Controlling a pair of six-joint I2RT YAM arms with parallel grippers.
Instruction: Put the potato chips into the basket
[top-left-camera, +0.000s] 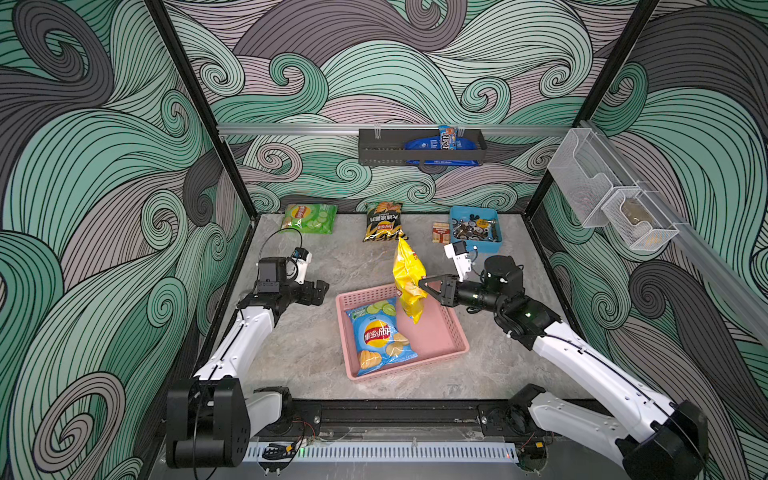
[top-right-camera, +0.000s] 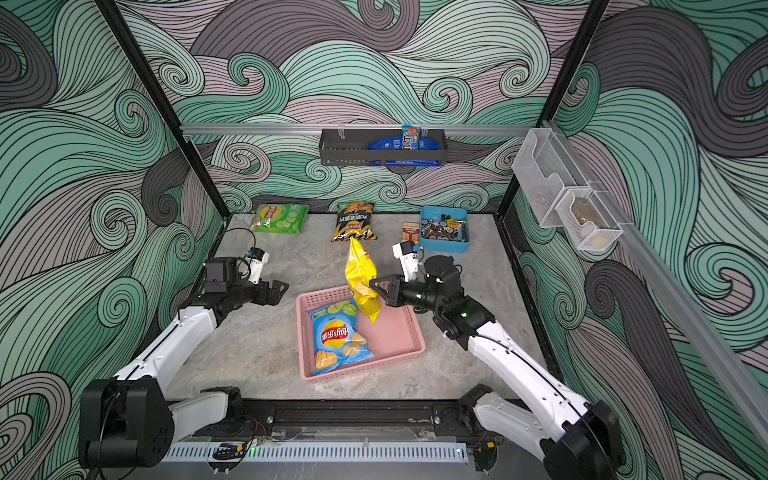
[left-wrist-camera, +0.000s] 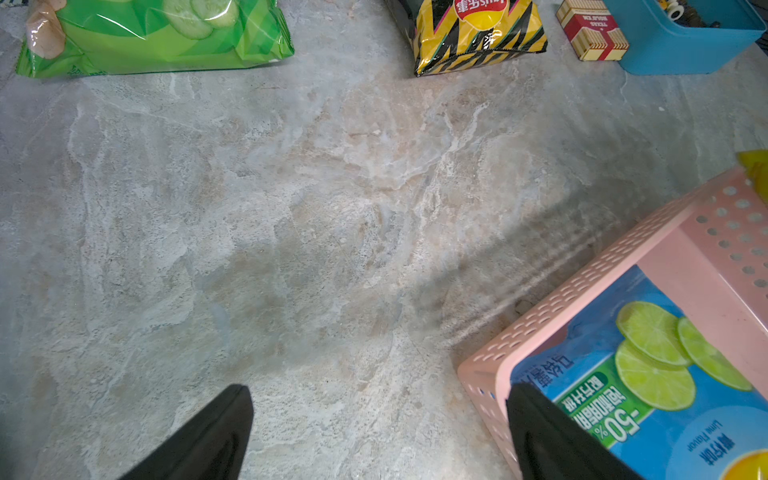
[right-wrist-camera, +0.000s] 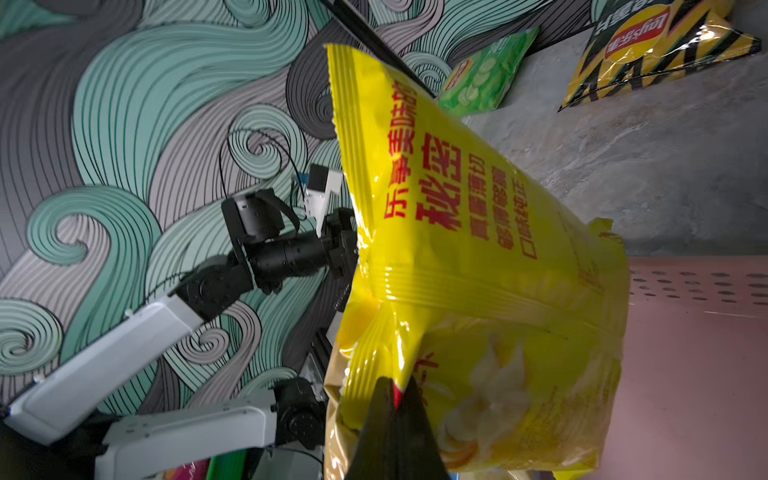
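A yellow chip bag (top-left-camera: 409, 276) hangs above the far part of the pink basket (top-left-camera: 348, 344). My right gripper is shut on a crumpled edge of this bag, which fills much of the right wrist view. Inside the basket's left half lies a blue chip bag (top-left-camera: 377, 336); its right half is bare. My left gripper stands open over the table left of the basket, nothing between its fingers. Along the back lie a green chip bag (top-left-camera: 309, 218) and a black-and-yellow chip bag (top-left-camera: 385, 221).
Behind the right gripper stand a blue bin (top-left-camera: 476, 229) with small items and a small red-and-tan box (top-left-camera: 441, 233). A dark rack (top-left-camera: 380, 148) and white mesh baskets (top-left-camera: 588, 176) hang from rails. Bare table lies left of the basket.
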